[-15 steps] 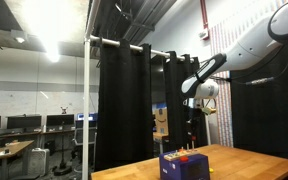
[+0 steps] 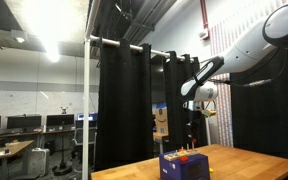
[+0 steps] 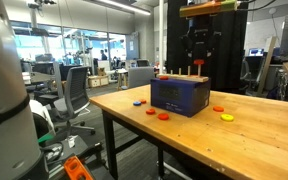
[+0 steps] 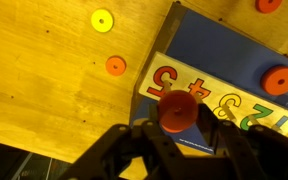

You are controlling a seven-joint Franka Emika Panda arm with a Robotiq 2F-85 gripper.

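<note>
A red disc (image 4: 178, 111) is pinched between the fingertips of my gripper, seen from above in the wrist view. It covers part of a wooden number board (image 4: 219, 98) with coloured digits, which lies on a dark blue box (image 4: 224, 45). In exterior view 2 the gripper (image 3: 199, 66) hangs over the box (image 3: 181, 96), whose top carries upright pegs (image 3: 180, 70). Exterior view 1 has the gripper (image 2: 192, 143) above the box (image 2: 185, 166), too small there for detail. How far the held disc is from the pegs is unclear.
Loose discs lie on the wooden table: yellow (image 4: 102, 20) and orange (image 4: 115, 65) beside the box, others around it. An orange-red disc (image 4: 279, 80) rests on the box's top. The table's right part (image 3: 269, 135) is clear in exterior view 2.
The arm's white links have barely shifted in exterior view 1. The box looks unmoved.
</note>
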